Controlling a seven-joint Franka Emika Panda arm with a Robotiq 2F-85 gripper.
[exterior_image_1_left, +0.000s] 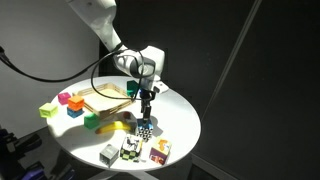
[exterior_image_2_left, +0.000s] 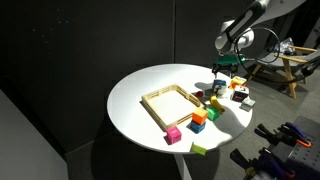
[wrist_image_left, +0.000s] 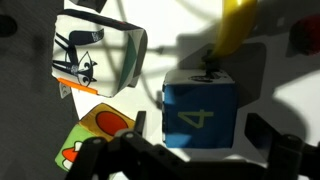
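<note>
A dark blue block (wrist_image_left: 200, 112) marked with a "4" lies on the white table, centred in the wrist view. My gripper is open, one dark finger on each side of the block's lower part in that view, with visible gaps. From exterior view 1, the gripper (exterior_image_1_left: 146, 108) hangs over the same blue block (exterior_image_1_left: 145, 129), pointing down. Whether the fingertips reach down beside the block cannot be told.
A yellow banana-like object (exterior_image_1_left: 116, 127) lies close to the block. Patterned cubes (exterior_image_1_left: 131, 149) stand near the front edge. An open wooden tray (exterior_image_1_left: 104, 99) sits farther back, with several coloured blocks left of it. The table's right side is clear.
</note>
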